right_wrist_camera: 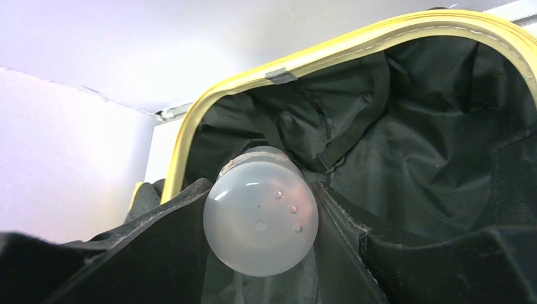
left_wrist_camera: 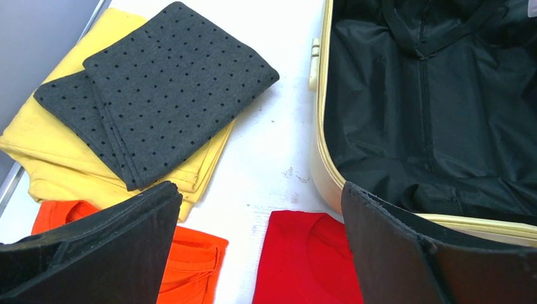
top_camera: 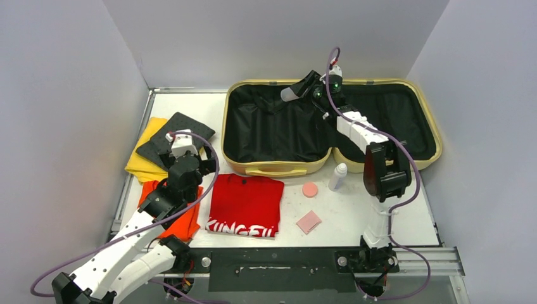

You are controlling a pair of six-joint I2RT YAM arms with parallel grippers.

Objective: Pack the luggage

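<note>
The open yellow suitcase (top_camera: pixel 278 169) lies at the back, black lining bare in both halves. Over the upper right of its left half, my right gripper is shut on a translucent bottle (right_wrist_camera: pixel 260 221), whose round end faces the wrist camera. To the suitcase's left, my left gripper hangs open and empty above the clothes. Below it, a dark dotted folded cloth (left_wrist_camera: pixel 177 88) rests on a yellow garment (left_wrist_camera: pixel 57 152). An orange garment (top_camera: pixel 183 223) is partly covered by the left arm. The folded red shirt (top_camera: pixel 246 201) lies in front of the suitcase.
A white bottle (top_camera: pixel 337 177) stands in front of the suitcase's right half. Near it lie a round pink item (top_camera: pixel 309 189) and a pink square packet (top_camera: pixel 309 221). Walls close in behind and at both sides; the front right table is mostly clear.
</note>
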